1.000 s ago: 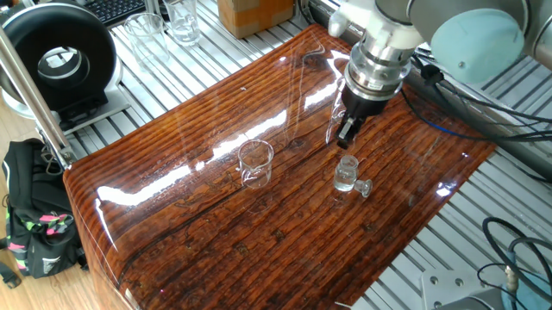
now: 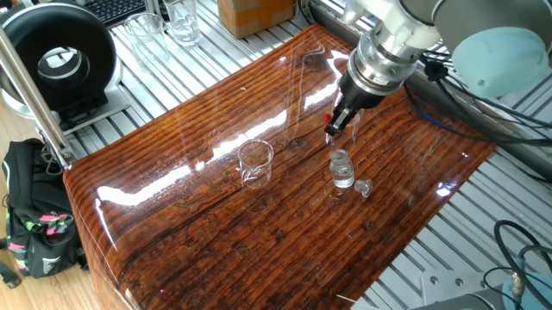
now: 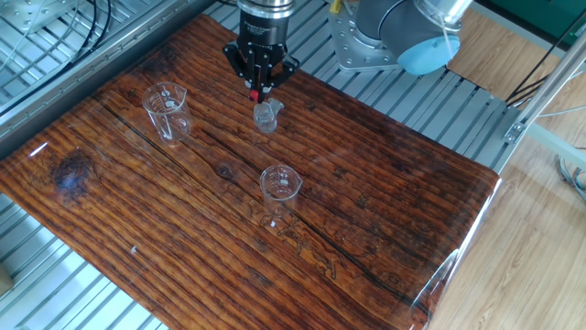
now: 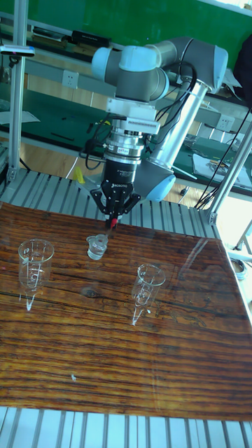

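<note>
My gripper (image 3: 259,97) hangs over the table with its fingertips close together, just above a small clear glass bottle (image 2: 342,170). A bit of red (image 3: 255,94) shows at the tips. Whether anything thin or transparent is between the fingers, or links them to the bottle, I cannot tell. Beside the bottle is a small glass stopper (image 2: 363,188). A clear beaker (image 2: 256,164) stands towards the middle of the table, and a second beaker (image 3: 168,115) is on the other side of the bottle. In exterior view 3 both beakers flank the bottle (image 4: 96,247).
The glossy brown wooden tabletop (image 2: 198,250) is mostly bare, with wide free room in front. Slatted metal benches (image 2: 185,73) border it. Glassware (image 2: 147,39), a cardboard box (image 2: 253,15) and a black ring (image 2: 60,65) stand off the table.
In exterior view 1 my gripper has moved slightly left and up. The bottle has shifted a little the same way, while the stopper has hardly moved. Red now shows clearly at the fingertips.
</note>
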